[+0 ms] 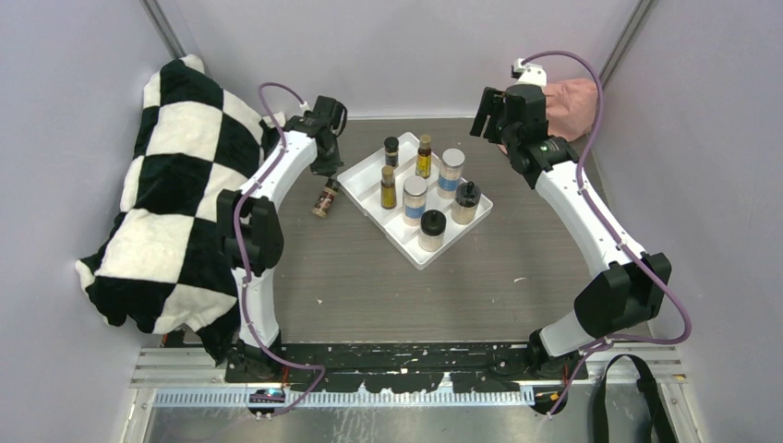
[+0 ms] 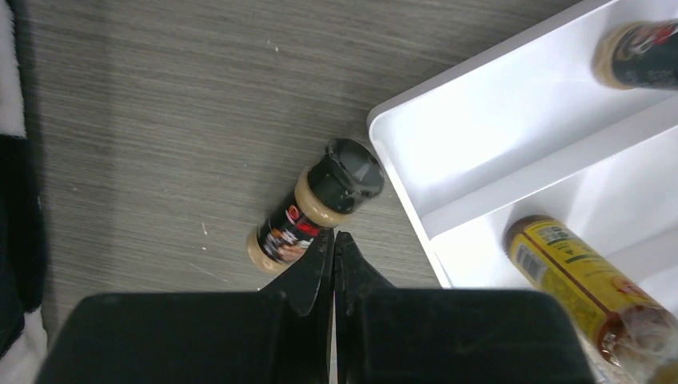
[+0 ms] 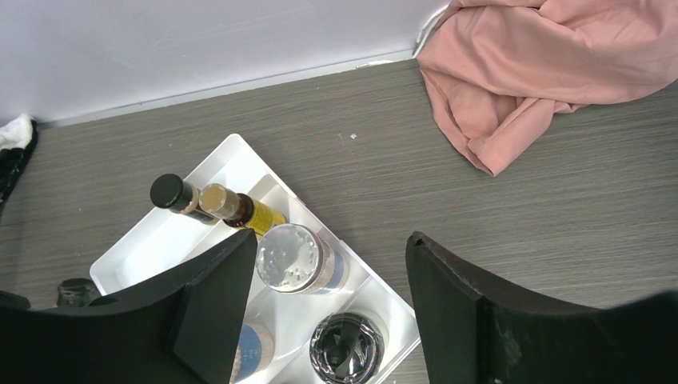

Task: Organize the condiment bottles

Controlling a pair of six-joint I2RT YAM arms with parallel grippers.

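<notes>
My left gripper (image 1: 327,170) is shut with nothing between its fingers. Just past its tips is a small dark-labelled bottle with a black cap (image 2: 300,224), on the table outside the tray's left corner. It is tipped over, cap toward the tray; whether it lies flat I cannot tell. In the white tray (image 2: 472,68) stand a second black-capped bottle (image 1: 391,151), two yellow-labelled bottles, one at the back (image 1: 424,157), one nearer (image 1: 388,188), two blue-banded jars (image 1: 451,173) and two black-topped jars (image 1: 432,231). Right of the tray, my right gripper hangs open and empty.
A black-and-white checkered cushion (image 1: 180,203) fills the left side, close to the left arm. Pink cloth (image 3: 552,72) lies at the back right, behind the right arm. The table (image 1: 369,305) is bare in front of the tray.
</notes>
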